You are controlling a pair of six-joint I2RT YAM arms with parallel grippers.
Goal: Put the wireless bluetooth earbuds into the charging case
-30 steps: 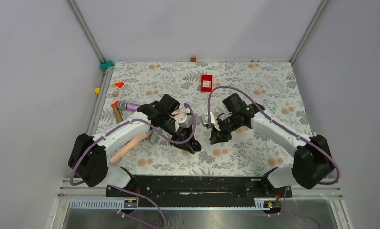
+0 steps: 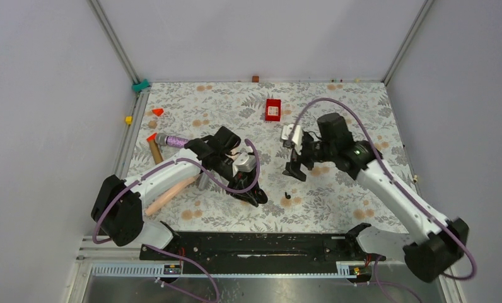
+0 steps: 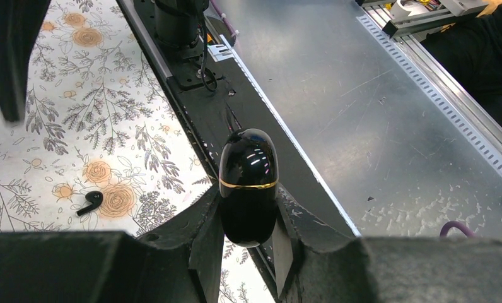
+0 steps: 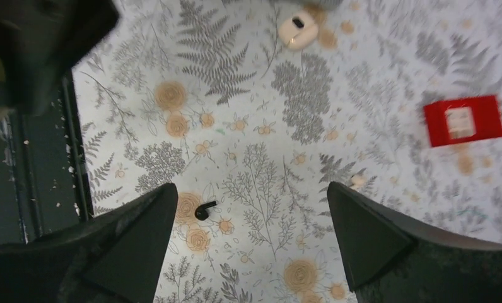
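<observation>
My left gripper is shut on the glossy black charging case, which stands upright between its fingers with a gold seam round it. A single black earbud lies on the patterned table, right of the case in the top view; it also shows in the left wrist view and the right wrist view. My right gripper hangs above the table up and to the right of the earbud in the top view, open, with nothing between its fingers.
A red box sits at the back middle. Tools, a purple can and a wooden cylinder crowd the left side under the left arm. The right half of the table is mostly clear.
The right arm has shifted, most recently toward the right and blurred in the top view. The earbud now shows clearly below the right gripper. The left arm holds still with the case.
</observation>
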